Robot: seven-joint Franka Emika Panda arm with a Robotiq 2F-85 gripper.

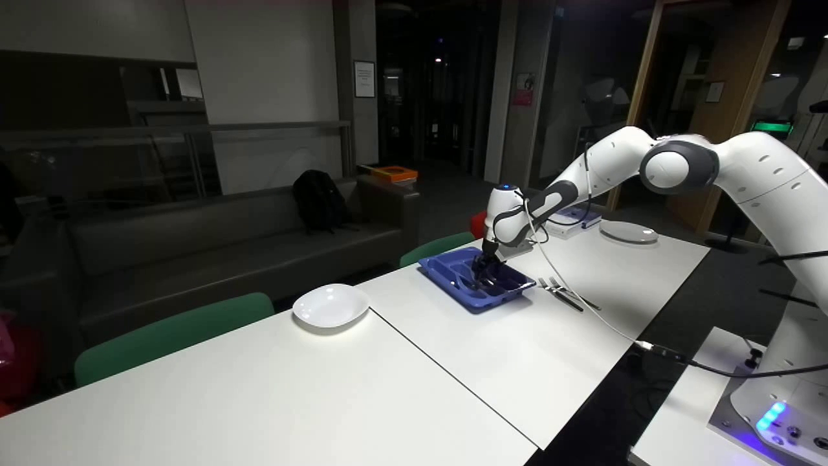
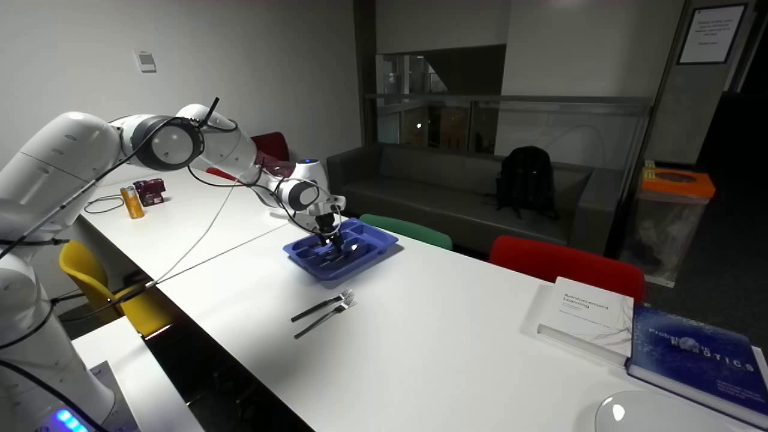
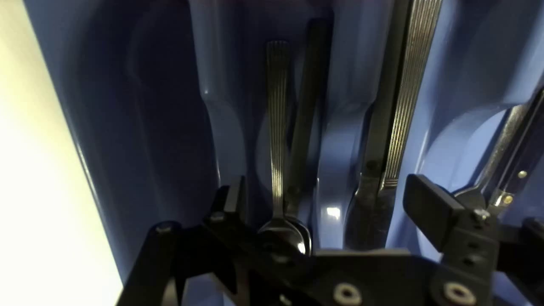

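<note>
My gripper is open, its two black fingers spread wide over a blue cutlery tray [image 2: 379, 239]. In the wrist view, a ribbed silver spoon [image 3: 278, 127] and a dark-handled spoon [image 3: 306, 112] lie side by side in one compartment between the fingers. One compartment to the right holds knives [image 3: 403, 112], one ribbed and one dark. Further right, more cutlery [image 3: 502, 153] shows partly behind the right finger. The wide left compartment [image 3: 148, 117] looks empty. Two forks [image 2: 320, 306] lie on the table beside the tray.
A white bowl [image 1: 331, 306] stands on the white table [image 1: 310, 396]. Books [image 2: 587, 317] and a grey plate [image 2: 648, 411] lie at one end. A can [image 2: 132, 202] sits near the wall. Table space around the forks is mostly free.
</note>
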